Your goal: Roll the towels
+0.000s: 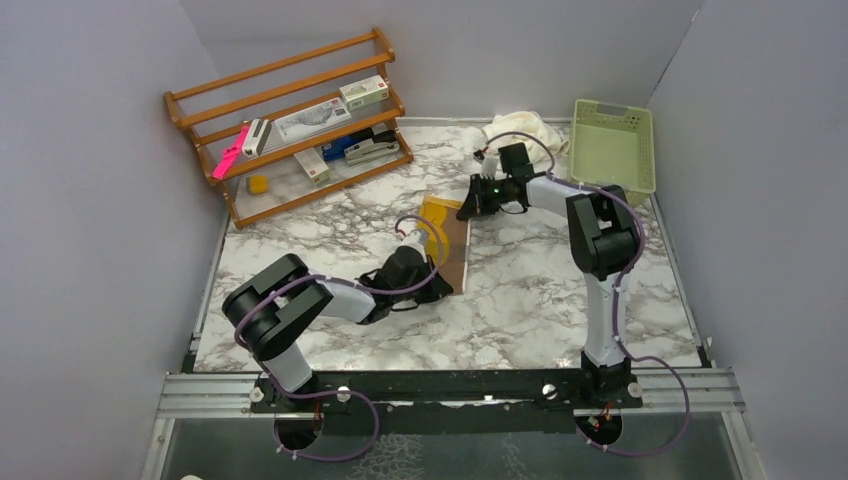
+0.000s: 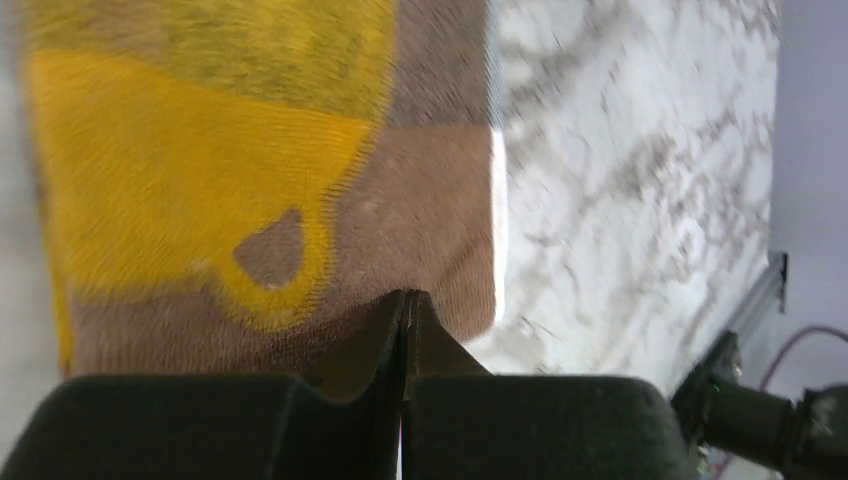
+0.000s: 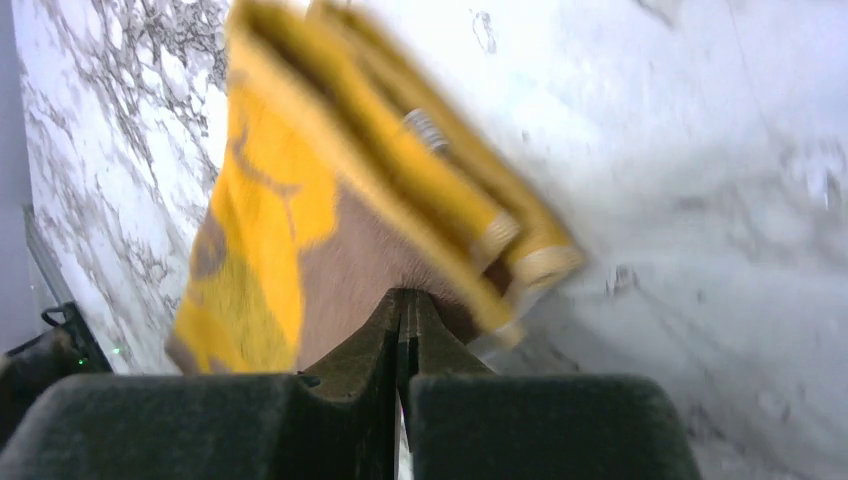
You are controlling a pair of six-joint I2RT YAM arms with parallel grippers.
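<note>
A folded brown-and-yellow towel (image 1: 456, 248) lies lengthwise front to back near the middle of the table. At its front end, my left gripper (image 1: 446, 292) is shut on the towel's edge. My right gripper (image 1: 464, 213) is shut on the cloth at the far end. In the left wrist view, the towel (image 2: 430, 200) runs up to the closed fingertips, with a white edge along its right side. Stacked folded layers of the towel (image 3: 300, 220) show in the right wrist view, and its border meets the fingertips there. Any cloth pinched between the fingers is mostly hidden.
A crumpled white towel (image 1: 528, 126) lies at the back, beside a green basket (image 1: 652, 150). The wooden rack (image 1: 260, 97) with boxes and staplers fills the back left. Marble tabletop (image 1: 520, 320) is bare at the front and right.
</note>
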